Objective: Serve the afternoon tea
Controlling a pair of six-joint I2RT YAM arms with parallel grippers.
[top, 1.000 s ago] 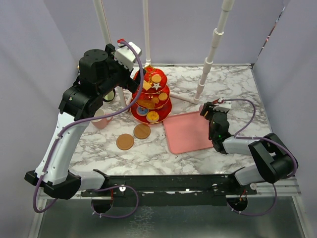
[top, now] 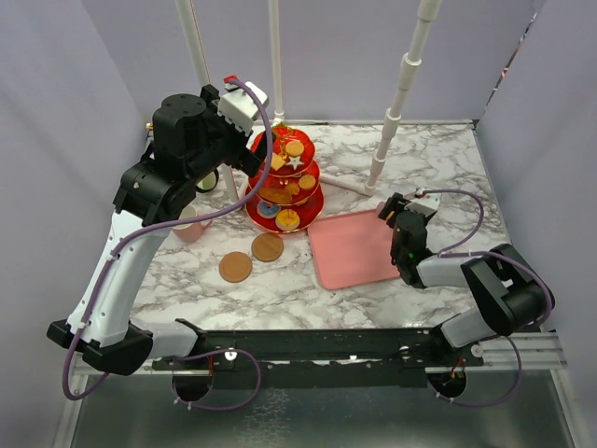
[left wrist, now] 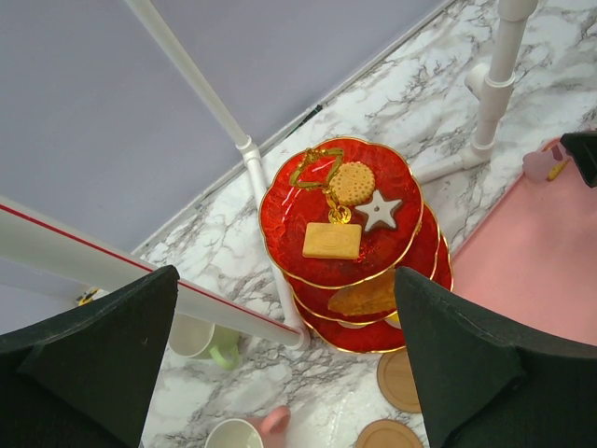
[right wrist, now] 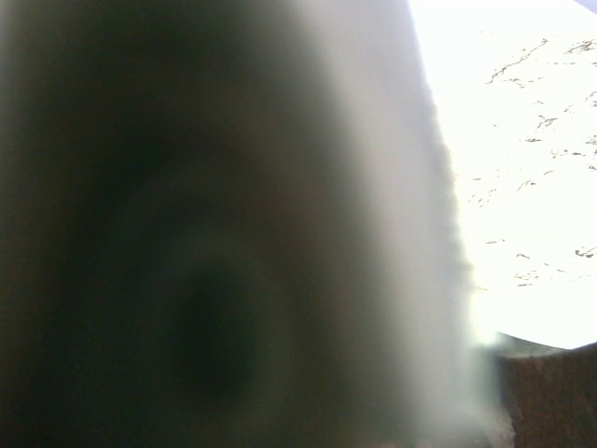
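The red three-tier stand point(top: 308, 149) holds biscuits and pastries; in the left wrist view its top tier point(left wrist: 289, 233) shows a yellow bar, a round biscuit and a star. My left gripper is open above it, nothing between the fingers. My right gripper point(top: 392, 210) is low at the back edge of the pink tray point(top: 350, 252), beside a small pink piece; its fingers are hard to see, as the right wrist view is mostly a close blur.
Green cup point(left wrist: 201, 341) and pink cup point(left wrist: 233, 435) stand left of the stand. Two wooden coasters point(top: 235, 266) point(top: 267, 247) lie at the front. White pipes rise behind; marble is clear at front and back right.
My right arm has shifted very slightly at the tray's back edge. The left arm is almost still.
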